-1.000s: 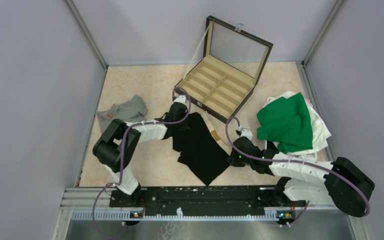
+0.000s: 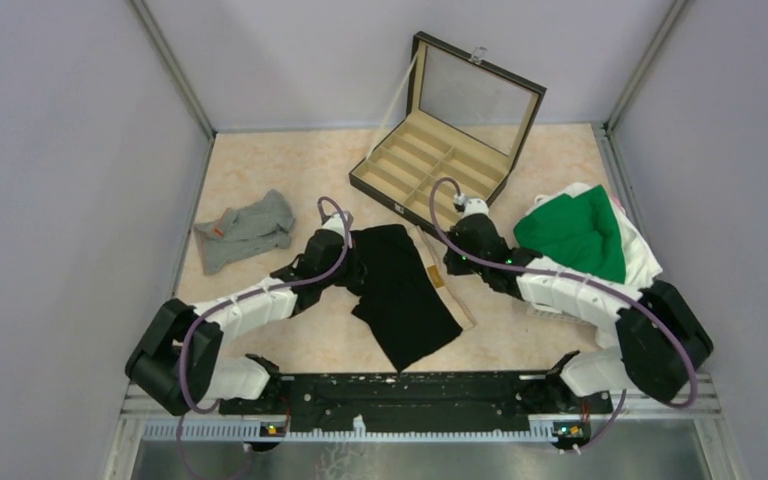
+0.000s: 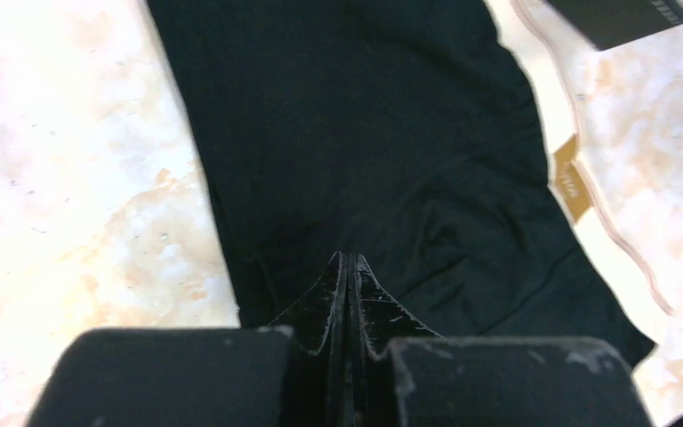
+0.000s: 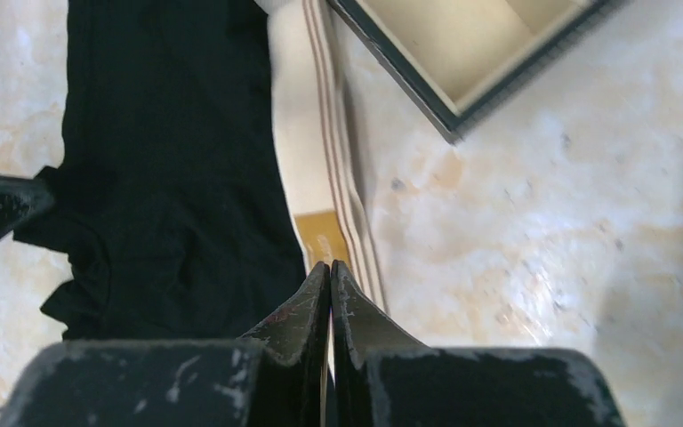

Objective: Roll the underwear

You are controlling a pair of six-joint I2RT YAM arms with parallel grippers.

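The black underwear point(image 2: 400, 300) lies spread on the table, its pale waistband point(image 4: 302, 142) with a gold label running along the right side. My left gripper is shut over the left part of the cloth, nothing visible between its fingertips. My right gripper is shut above the waistband near the gold label, with nothing seen held. In the top view the left arm sits at the cloth's left edge and the right arm just right of the waistband.
An open compartment box point(image 2: 380, 178) stands behind the underwear. A grey garment point(image 2: 250, 230) lies at left, green and white cloths point(image 2: 570, 240) at right. Bare table point(image 4: 516, 222) shows right of the waistband.
My left gripper has moved toward the front and left. My right gripper has moved back, toward the box. The underwear lies almost as before.
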